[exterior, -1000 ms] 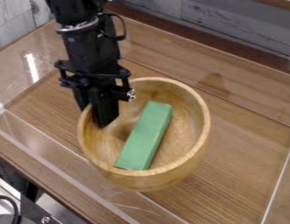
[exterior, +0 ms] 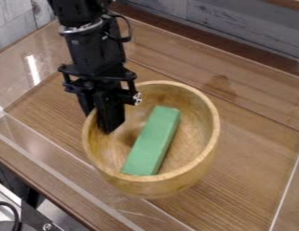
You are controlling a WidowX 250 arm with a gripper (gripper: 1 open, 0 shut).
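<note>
A wooden bowl (exterior: pixel 185 177) sits in the middle of the camera view, with a green block (exterior: pixel 153 140) lying lengthwise inside it. The black robot arm reaches down from the top left, and its gripper (exterior: pixel 109 120) is shut on the left rim of the bowl. The fingertips are dark and partly run together, so their exact grip on the rim is hard to make out.
The wooden table (exterior: pixel 242 95) is clear to the right of the bowl and at the back. A pale panel edge lies at the far right, and black cables lie at the bottom left.
The gripper and bowl have shifted very slightly over the last second, the bowl a little to the right. The green block stays inside it.
</note>
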